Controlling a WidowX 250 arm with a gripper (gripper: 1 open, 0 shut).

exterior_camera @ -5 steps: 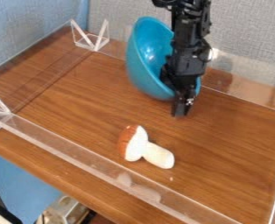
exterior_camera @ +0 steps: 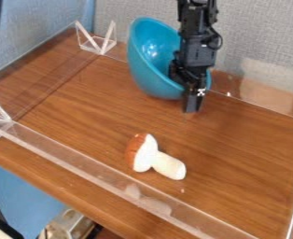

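My black gripper (exterior_camera: 194, 91) points down at the near right side of a turquoise bowl (exterior_camera: 146, 54), which is tipped up on its side near the back wall. The gripper's lower fingers are low, close to the wooden surface, and open; part of the bowl is hidden behind them. A toy mushroom (exterior_camera: 156, 156) with an orange-and-white cap and white stem lies on its side in the front middle of the wooden surface (exterior_camera: 236, 159).
Clear plastic edging (exterior_camera: 87, 167) runs along the front. White brackets (exterior_camera: 97, 37) stand at the back left. A textured wall closes the back. The left and right parts of the surface are clear.
The bowl and gripper have shifted slightly to the left and toward the back. The mushroom has not moved.
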